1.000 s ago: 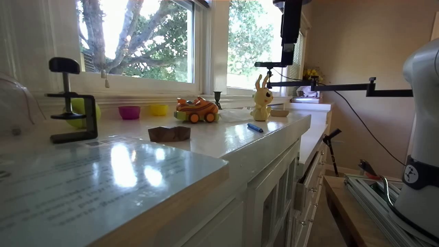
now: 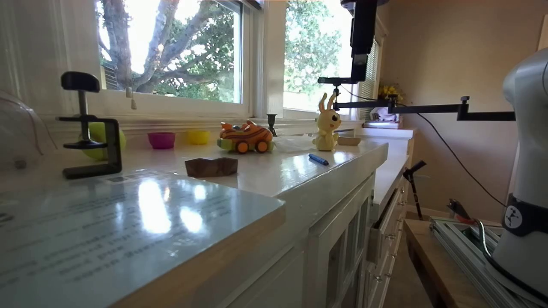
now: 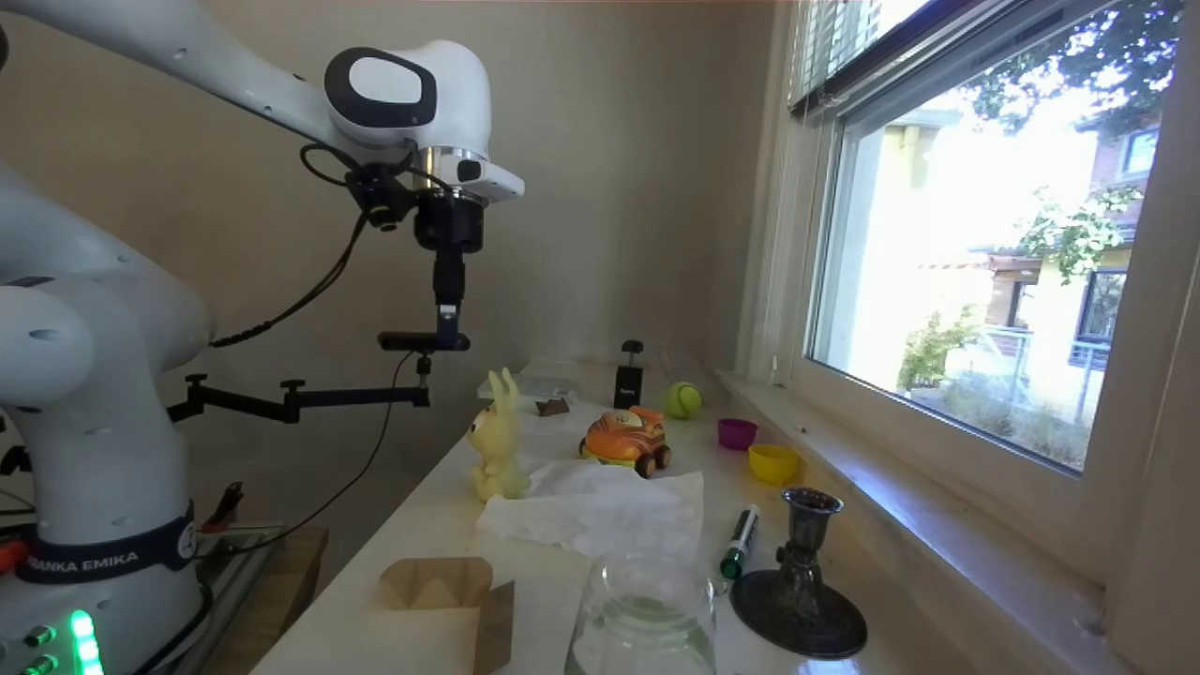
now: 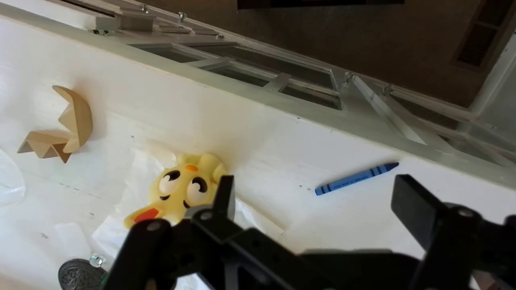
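Note:
My gripper is open in the wrist view, its two dark fingers wide apart and nothing held between them. Beyond the gap, a blue crayon (image 4: 356, 179) lies on the white counter near its front edge. The yellow bunny toy (image 4: 191, 186) is partly covered by one finger in that view; exterior view 1 has the same bunny (image 2: 327, 123) upright, with the crayon (image 2: 318, 159) a little nearer the camera. Seen from exterior view 2, the gripper (image 3: 450, 321) points down, well above the counter, and the crayon cannot be made out there.
An orange toy car (image 3: 625, 438), a purple cup (image 3: 737, 433), a yellow cup (image 3: 773, 462) and a tennis ball (image 3: 682, 399) stand toward the window. A glass jar (image 3: 641, 619), marker (image 3: 739, 542) and dark candlestick (image 3: 801, 602) occupy the near end. The black clamp (image 2: 113, 146) rises at the far end.

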